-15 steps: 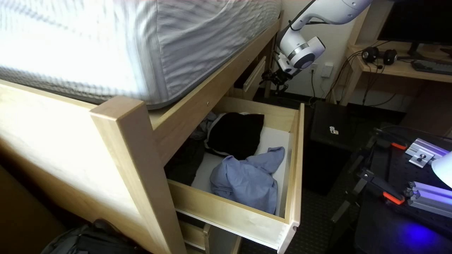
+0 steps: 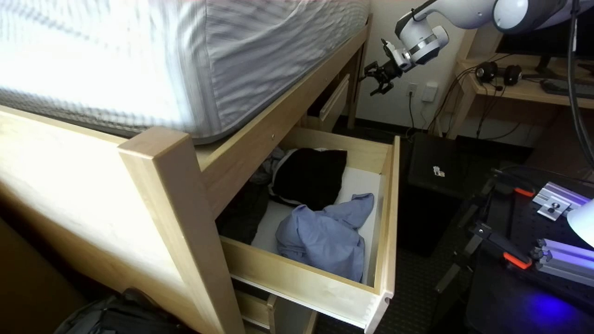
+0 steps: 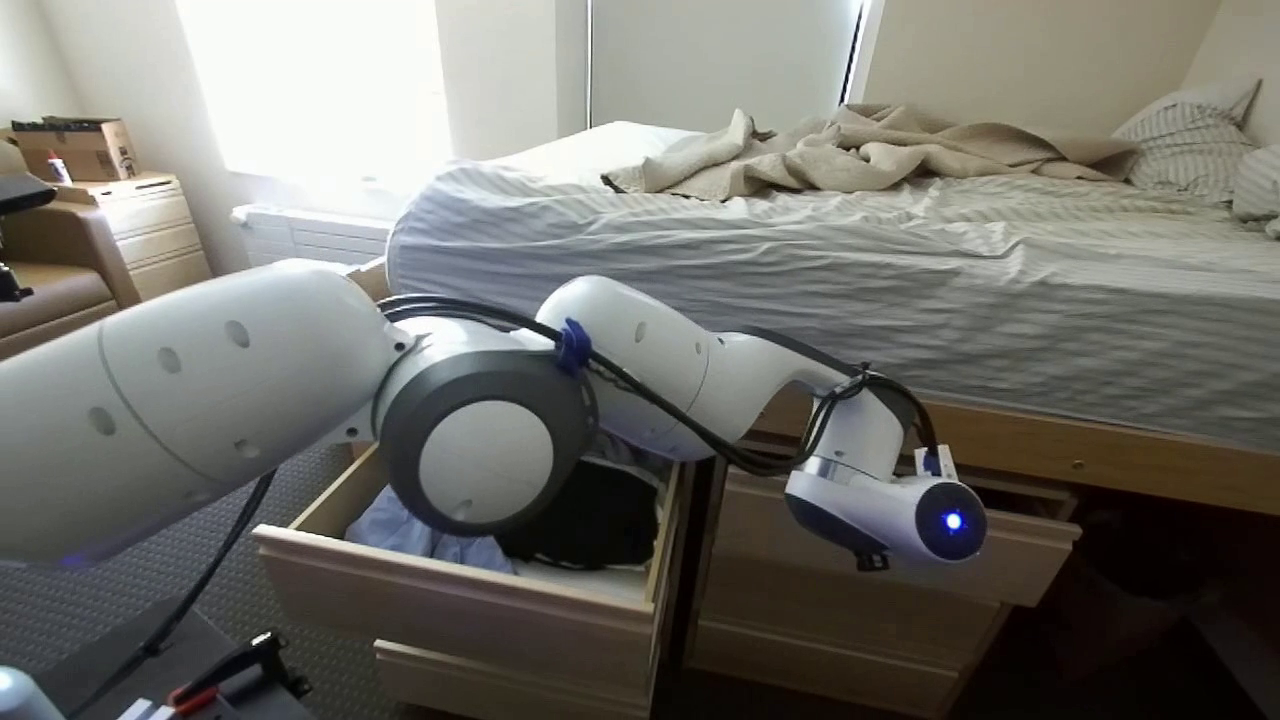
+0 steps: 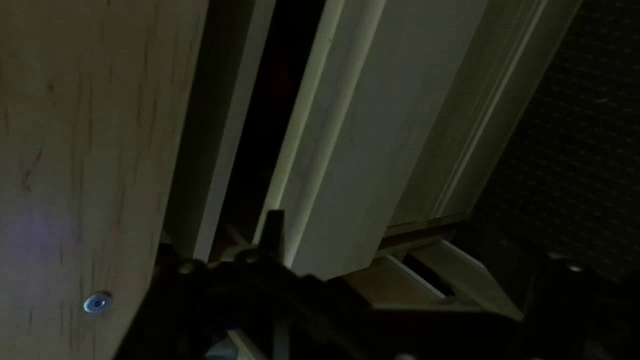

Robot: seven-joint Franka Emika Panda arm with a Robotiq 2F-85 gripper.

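My gripper (image 2: 367,84) hangs in the air near the far drawer (image 2: 334,95), its two dark fingers spread apart and nothing visible between them. That drawer stands part open under the bed; in the wrist view its front (image 4: 360,150) slants above the dark gripper parts along the bottom. The near drawer is pulled far out, its front panel (image 2: 391,222) toward the room. Inside lie a blue-grey cloth (image 2: 326,234) and a black cloth (image 2: 312,177). In the second exterior view the wrist (image 3: 888,504) hides the gripper and part of the far drawer front (image 3: 1020,558).
The bed rail (image 2: 300,92) runs above both drawers, with the mattress (image 2: 267,50) over it. A desk (image 2: 534,92) with headphones and cables stands behind right. A black box (image 2: 440,167) sits on the floor beyond the open drawer. A lower drawer (image 3: 480,684) is also slightly out.
My gripper and forearm have moved up and to the right in the first exterior view, away from the far drawer front. The drawers and cloths look the same.
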